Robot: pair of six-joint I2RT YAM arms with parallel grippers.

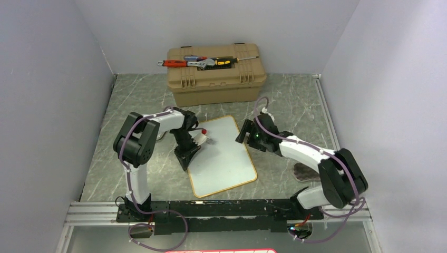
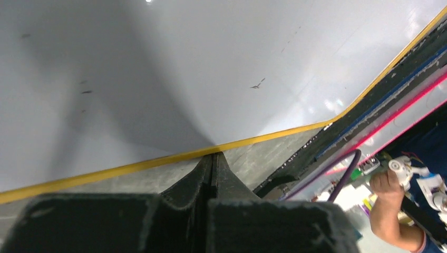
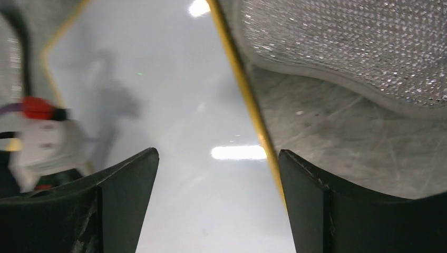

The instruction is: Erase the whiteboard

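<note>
A white whiteboard (image 1: pixel 221 166) with a yellow edge lies flat on the grey table. Its surface is mostly clean, though the left wrist view shows a few small dark specks (image 2: pixel 255 86). My left gripper (image 1: pixel 185 167) is at the board's left side. Seen up close, the left gripper is shut on the yellow edge (image 2: pixel 179 157). My right gripper (image 1: pixel 242 141) hangs over the board's right edge. In its own view, the right gripper stands open, its fingers wide apart, with board, table and a grey mesh pad visible below. I see no eraser in these frames.
A tan toolbox (image 1: pixel 216 92) stands behind the board, with a wrench (image 1: pixel 184 64) and several screwdrivers on top. A mesh pad (image 1: pixel 304 172) sits at the right, partly under my right arm. Open table lies at the back right and far left.
</note>
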